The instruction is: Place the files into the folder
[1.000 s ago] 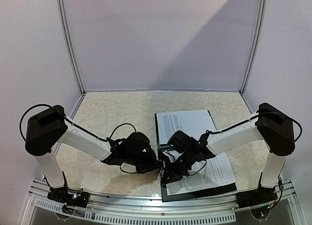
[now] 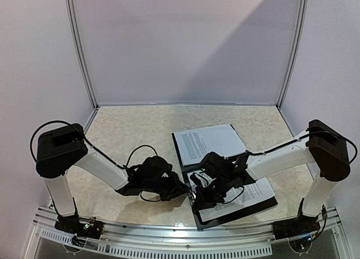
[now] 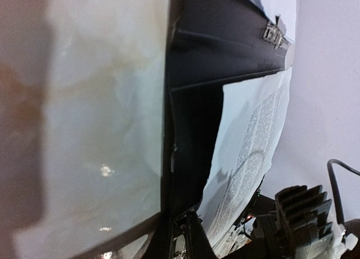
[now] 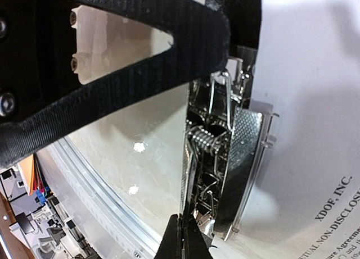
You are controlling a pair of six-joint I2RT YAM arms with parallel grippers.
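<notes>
The black folder [image 2: 242, 214] lies open and slightly turned on the table. One printed paper [image 2: 216, 142] rests on its far half, another [image 2: 256, 192] on its near half. At the near half's left edge, my right gripper is shut at the end of a silver metal clip [image 4: 243, 169]; whether a thin part of the clip is between its tips cannot be made out. My left gripper stands at the same edge from the left, its fingers slightly apart around a bit of metal. The near paper's left edge lies beside the clip.
A second metal clip [image 3: 274, 34] sits on the far half, beside the far paper. Bare table [image 2: 132, 130] spreads out at the back left. The metal rail [image 2: 185, 232] runs close along the folder's near edge, and both arms are close together.
The folder has turned anticlockwise, its far half swinging left with the papers. Both arms have shifted slightly right, the right gripper staying near the clip edge.
</notes>
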